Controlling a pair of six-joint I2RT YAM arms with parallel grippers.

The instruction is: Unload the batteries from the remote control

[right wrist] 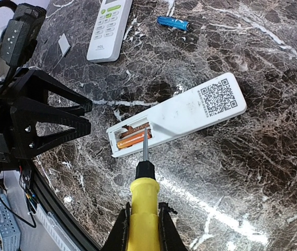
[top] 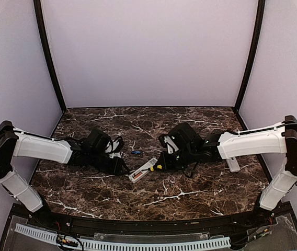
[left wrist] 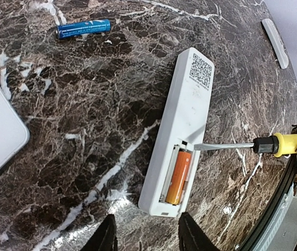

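Observation:
The white remote control (left wrist: 182, 112) lies back side up with its battery compartment uncovered. One orange battery (left wrist: 178, 178) sits inside, next to an empty slot. A loose blue battery (left wrist: 83, 29) rests on the table away from it. My right gripper is shut on a yellow-handled screwdriver (right wrist: 144, 193), whose metal tip reaches the compartment edge by the orange battery's inner end. Beyond the remote's compartment end, my left gripper is open, its fingers (left wrist: 106, 232) apart with nothing between them; it does not appear to touch the remote.
A second white remote with keys (right wrist: 109, 31) lies face up to the left. A white flat piece (top: 232, 164) is at the table's right side. The dark marbled table (top: 153, 204) is clear in front of the remote.

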